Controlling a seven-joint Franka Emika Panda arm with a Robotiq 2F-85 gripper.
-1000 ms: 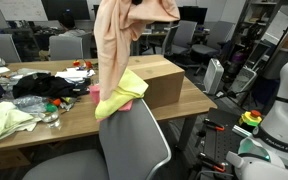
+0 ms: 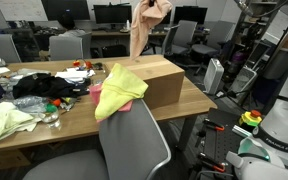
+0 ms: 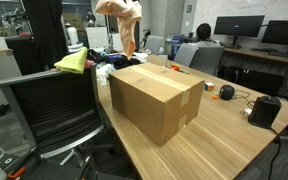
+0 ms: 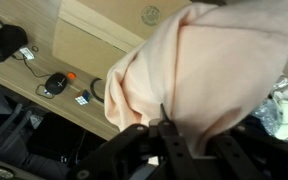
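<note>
A pale pink cloth [image 2: 146, 22] hangs in the air above the box end of the table, its top cut off in the first exterior view. The second exterior view has the same cloth [image 3: 126, 22] over the far side of the cardboard box [image 3: 162, 98]. From the wrist, my gripper is shut on the bunched cloth [image 4: 209, 65], which covers only the tips of the fingers. A yellow cloth [image 2: 119, 92] is draped over the grey chair back [image 2: 132, 135], with a pink piece under it.
The wooden table [image 2: 74, 125] carries black plastic bags [image 2: 42, 85], a pale green cloth [image 2: 12, 122] and small items at the left. Bare tabletop [image 3: 229, 130] lies beside the box. Monitors [image 3: 239, 28] stand behind.
The pink cloth has moved away from the chair and toward the back right, over the box side. It looks smaller now. The yellow cloth and chair stay as they were.
</note>
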